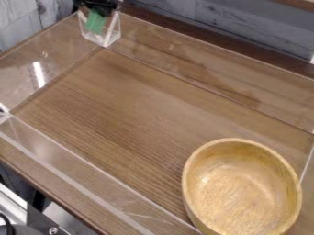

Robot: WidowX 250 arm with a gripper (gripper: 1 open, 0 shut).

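Observation:
At the top left, my dark gripper (98,8) is shut on a green object (95,22), which is inside or just over a small clear container (110,30) at the back corner of the wooden surface. The fingertips are small and partly cut off by the frame's top edge.
A large pale round wooden bowl (241,188) stands at the front right. The middle of the wooden surface (145,110) is clear. Clear strips border it, and grey panels (233,37) rise behind.

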